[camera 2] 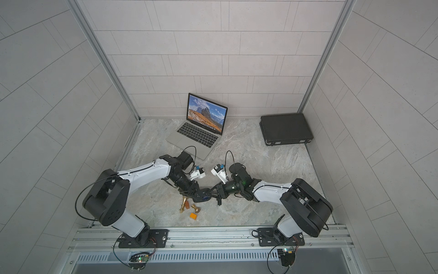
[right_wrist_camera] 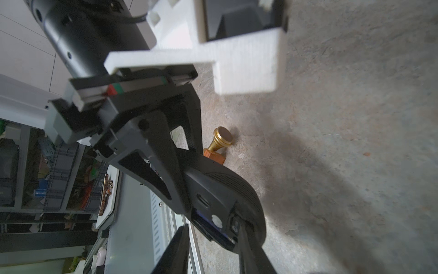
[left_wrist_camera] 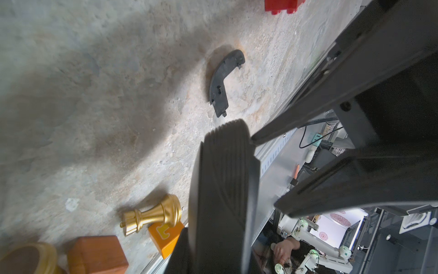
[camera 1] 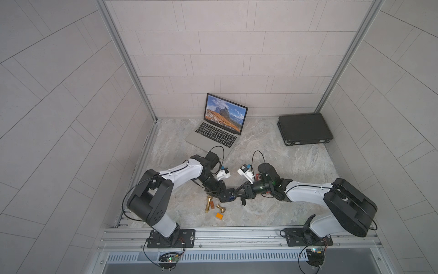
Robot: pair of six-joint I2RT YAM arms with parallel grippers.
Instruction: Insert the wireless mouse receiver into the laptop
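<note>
The black mouse (right_wrist_camera: pixel 228 196) is raised off the table, its underside facing my right wrist camera and its compartment uncovered. My left gripper is shut on it, with fingers along both sides. My right gripper is at the mouse's lower edge; its two fingers look apart, one tip overlapping the compartment. Whether anything sits between them is unclear, and I cannot make out the receiver. In the left wrist view the mouse (left_wrist_camera: pixel 228 182) appears edge-on, beside the right gripper's fingers (left_wrist_camera: pixel 314 86). The laptop (camera 1: pixel 214 132) stands open at the back.
A black curved cover piece (left_wrist_camera: pixel 223 82) lies on the table below the mouse. Gold chess pieces (left_wrist_camera: pixel 157 213), an orange block (left_wrist_camera: pixel 166 235) and a wooden block (left_wrist_camera: pixel 98 253) lie near the front. A black case (camera 1: pixel 304 128) occupies the back right; table between is clear.
</note>
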